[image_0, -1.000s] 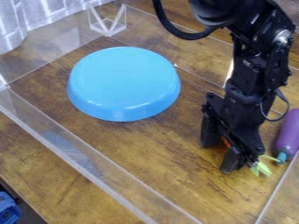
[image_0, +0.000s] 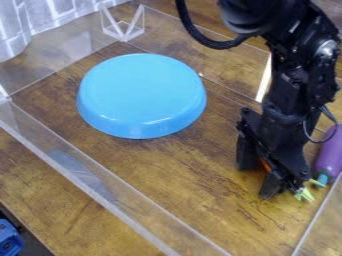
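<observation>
My black gripper (image_0: 274, 160) reaches down at the right side of the wooden surface, its fingers low over a small orange object with pale green tips (image_0: 303, 192), which it largely hides. Whether the fingers are open or shut on it cannot be made out. A purple object (image_0: 326, 157) lies just right of the gripper.
A light blue round lid or bowl (image_0: 140, 95) sits upside down at upper left. Clear plastic walls border the surface at left and bottom right. A clear plastic V-shaped piece (image_0: 123, 24) stands at the top, a blue object (image_0: 8, 240) at bottom left.
The gripper has shifted very slightly to the right; nothing else has visibly changed.
</observation>
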